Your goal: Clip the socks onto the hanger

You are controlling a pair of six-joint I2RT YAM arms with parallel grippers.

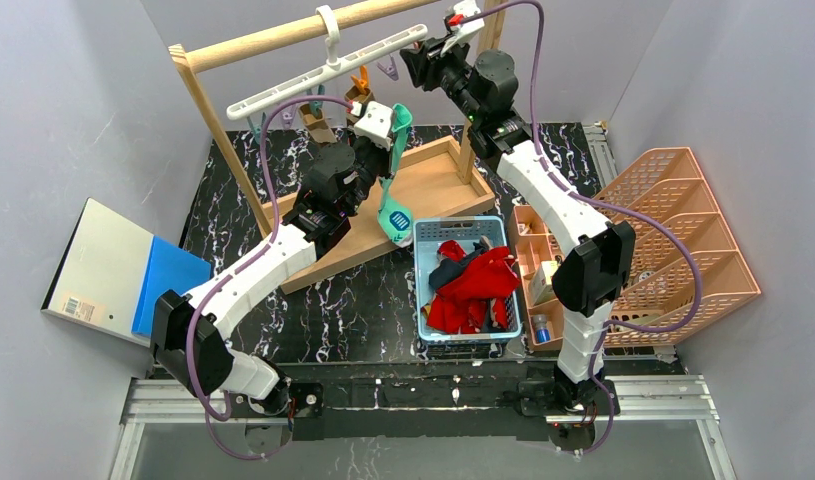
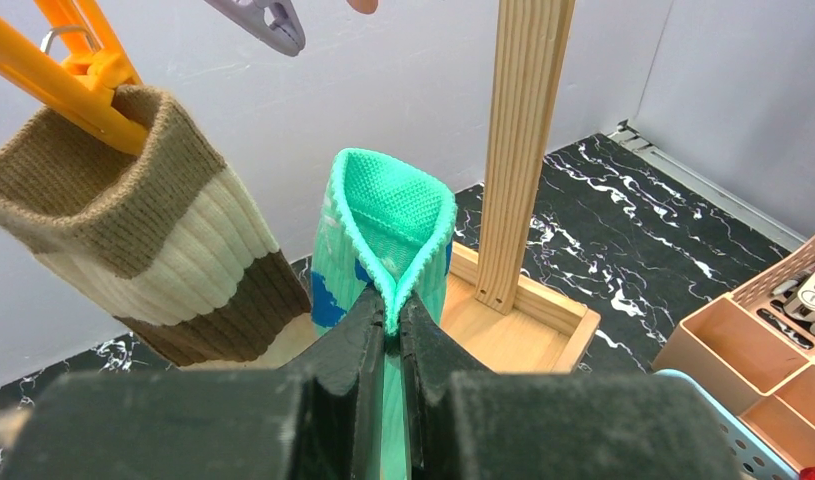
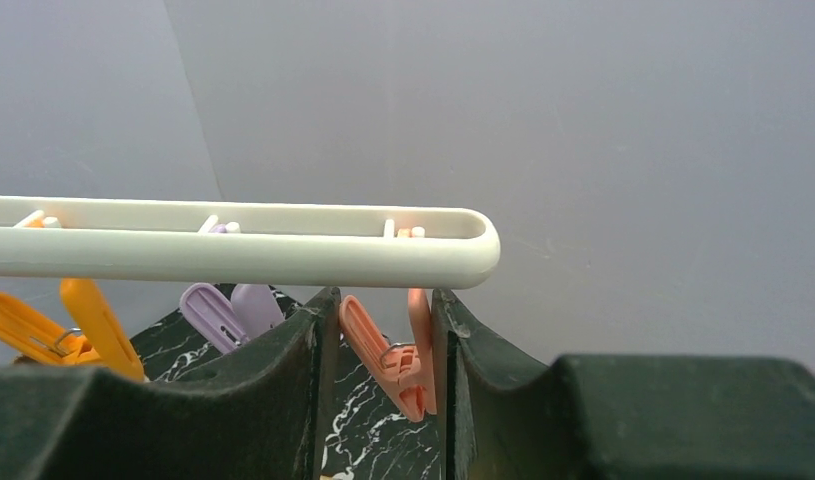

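Note:
My left gripper is shut on a mint sock point(image 1: 395, 217), its cuff standing up between the fingers. Beside it a brown striped sock point(image 2: 183, 270) hangs from an orange clip point(image 2: 93, 90). My right gripper is at the right end of the white hanger point(image 3: 283, 256), its fingers partly open around a pink clip point(image 3: 388, 365). Whether they press on it I cannot tell. A yellow clip point(image 3: 98, 320) and a lilac clip point(image 3: 223, 315) hang further left.
The hanger hangs from a wooden rack point(image 1: 273, 40) over a wooden tray point(image 1: 433, 190). A blue basket point(image 1: 421, 290) of red and dark socks is at front, an orange organizer point(image 1: 703, 265) right, a folder point(image 1: 113, 270) left.

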